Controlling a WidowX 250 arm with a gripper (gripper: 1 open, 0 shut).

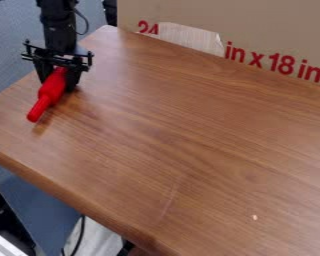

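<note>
A red elongated object, bottle-like with a narrower end toward the front, lies slanted near the left edge of the wooden table. My black gripper is low over its back end, which is partly hidden among the gripper's parts. The fingertips are too dark and small to tell whether they are closed on the object.
A cardboard box with red printing stands along the back of the table. The middle and right of the tabletop are clear. The table's left edge is close beside the gripper, with floor beyond it.
</note>
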